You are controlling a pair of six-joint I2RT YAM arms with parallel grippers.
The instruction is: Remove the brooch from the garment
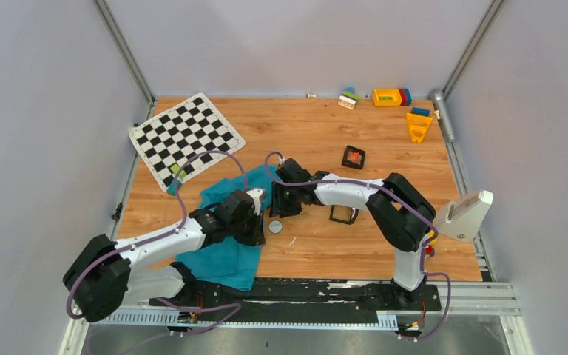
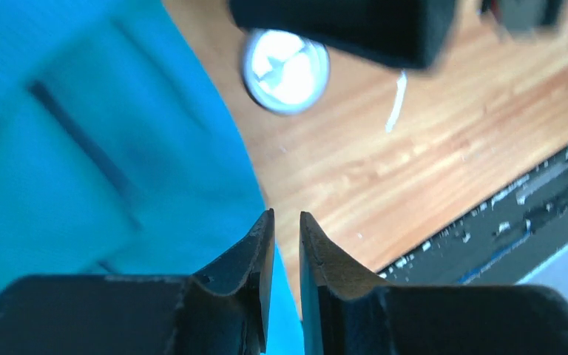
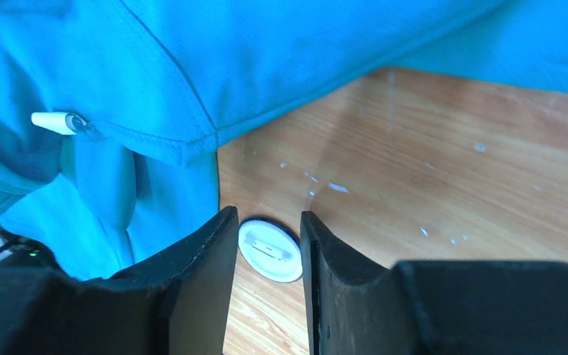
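Note:
The round white disc that looks like the brooch [image 1: 275, 227] lies on bare wood, just right of the teal garment [image 1: 225, 259] and apart from it. In the right wrist view the disc [image 3: 266, 248] shows beyond the spread fingers; in the left wrist view it [image 2: 288, 78] is below the other arm's dark fingers. My left gripper [image 1: 259, 238] is over the garment's right edge, a narrow empty gap between its tips. Above and slightly right of the disc in the top view, my right gripper [image 1: 279, 214] stands open and empty.
A small white tag [image 3: 52, 122] sits on the garment. Behind and in front of the right arm are two dark square frames, one [image 1: 353, 157] with red inside and one empty [image 1: 344, 214]. A chessboard [image 1: 225, 140] lies back left; toy bricks [image 1: 388, 97] line the back right.

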